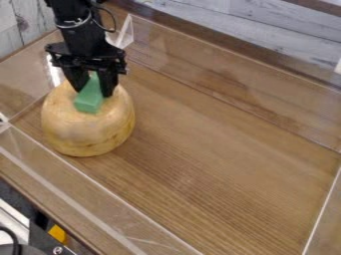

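A round tan wooden bowl or block sits at the left of the wooden surface. My black gripper is over its top, shut on a green object, which is at the bowl's upper middle. I cannot tell whether the green object rests on it or hangs just above.
The wooden surface is clear across the middle and right. Pale walls edge it at the back and right, and a clear rim runs along the near left.
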